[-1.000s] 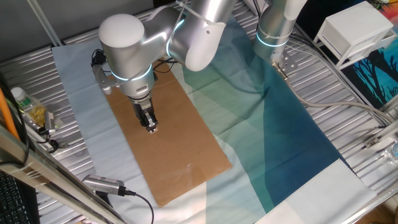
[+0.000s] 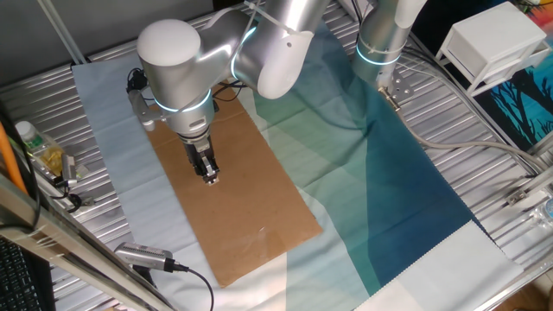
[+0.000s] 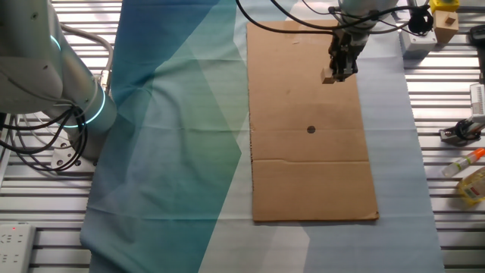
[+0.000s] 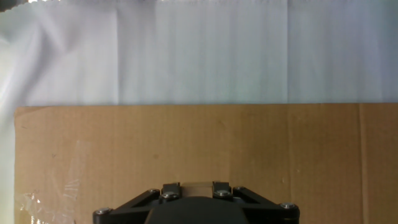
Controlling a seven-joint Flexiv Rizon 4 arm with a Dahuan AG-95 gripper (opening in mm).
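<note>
A small wooden block (image 3: 327, 76) pokes out from the fingertips of my gripper (image 3: 342, 76) in exterior view 2. In the wrist view, a pale tan face of it fills the space between the two black fingers, so the gripper is shut on it. Below lies a flat brown cardboard sheet (image 2: 259, 220); whether the block touches it or hangs above it, I cannot tell. On the sheet, a small dark round spot (image 3: 311, 130) shows in exterior view 2, away from the block.
A blue-green and grey cloth (image 3: 174, 152) spreads under the cardboard over a slatted metal table. At the table's side are bottles (image 3: 474, 184), a grey device (image 2: 144, 256) with a cable, and a yellow-and-wood item (image 3: 445, 19). Most of the cardboard is clear.
</note>
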